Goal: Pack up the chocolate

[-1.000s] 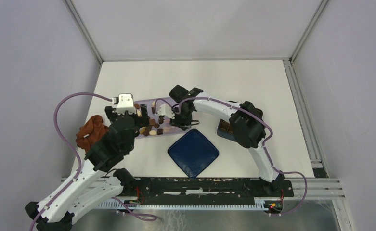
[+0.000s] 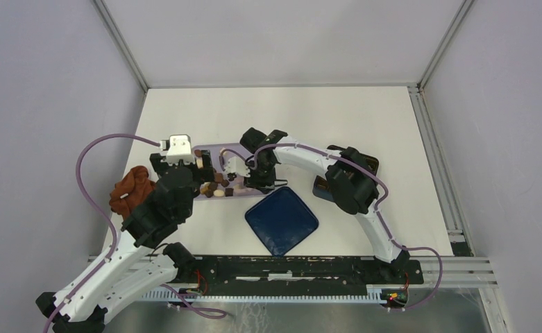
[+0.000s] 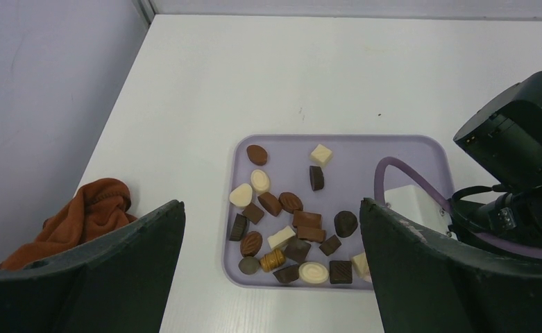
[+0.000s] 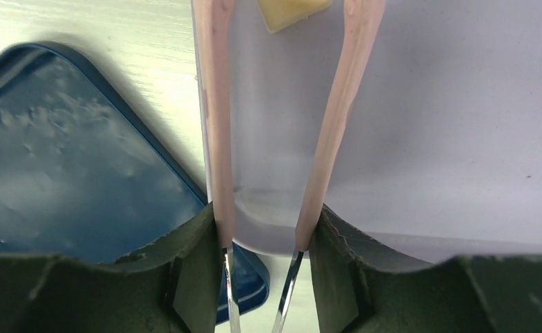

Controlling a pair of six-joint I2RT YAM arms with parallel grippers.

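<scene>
Several brown and cream chocolates lie in a pale purple tray, mostly in its near left part. My left gripper hovers open above the tray, nothing between its fingers. Low at the tray's near right corner, my right gripper has its pink fingers apart. A cream chocolate shows between them at the top edge of the right wrist view, not visibly gripped. The dark blue box at the right is partly hidden under the right arm.
A dark blue lid lies flat in front of the tray, close to its corner. A crumpled brown cloth is at the left. The table's back strip is clear.
My right gripper has shifted slightly left and toward the front. The tray has slid slightly left, and the blue lid slightly right. The left arm has stayed still.
</scene>
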